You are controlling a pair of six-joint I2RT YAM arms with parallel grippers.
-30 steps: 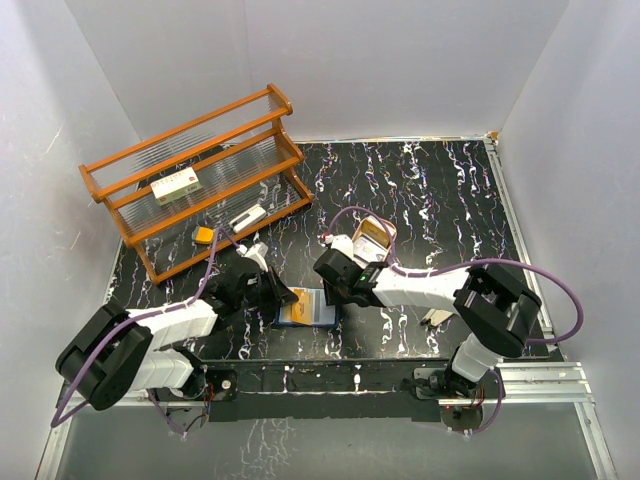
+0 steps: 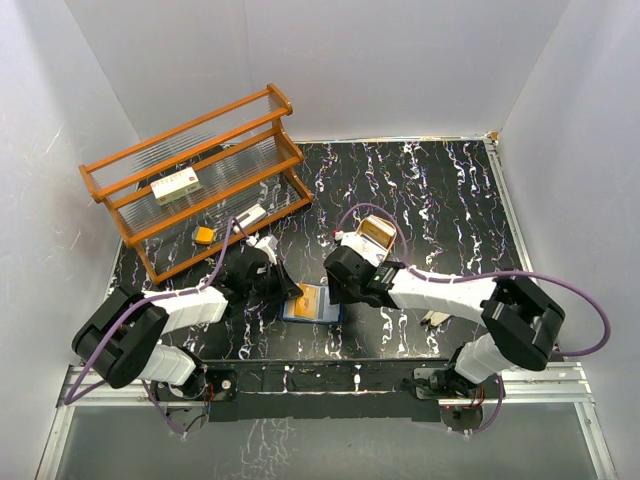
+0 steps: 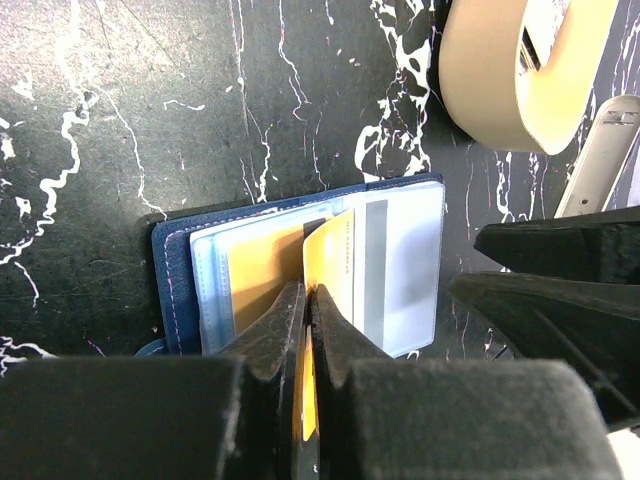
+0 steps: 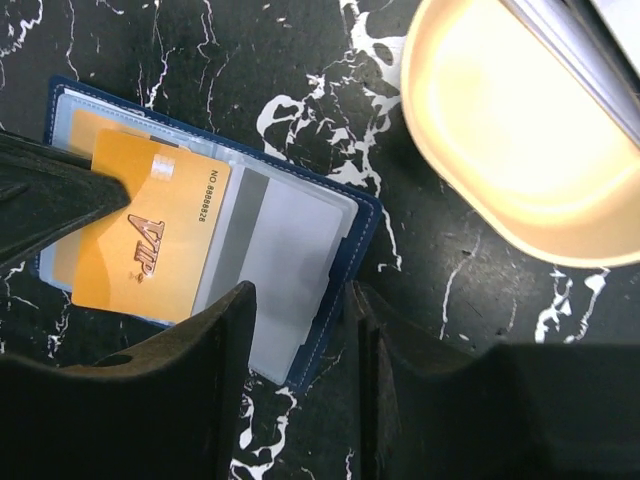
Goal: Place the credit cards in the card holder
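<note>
The open card holder (image 2: 330, 307), navy with pale sleeves, lies flat near the table's front. An orange VIP card (image 4: 147, 230) is on it, its upper edge lifted toward my left gripper, whose fingers are shut at that edge; whether the card is between them is hard to tell. My right gripper hovers at the holder's right side, part open, nothing visible between its fingers. Its fingers (image 3: 540, 250) also show beside the holder in the left wrist view.
A cream box (image 2: 376, 232) with cards stands behind the right gripper. A wooden rack (image 2: 220, 173) with small boxes fills the back left. A pale object (image 2: 436, 318) lies at the right front. The back right is clear.
Since the earlier top views, the right arm has moved slightly to the right. The left gripper has shifted slightly right over the holder.
</note>
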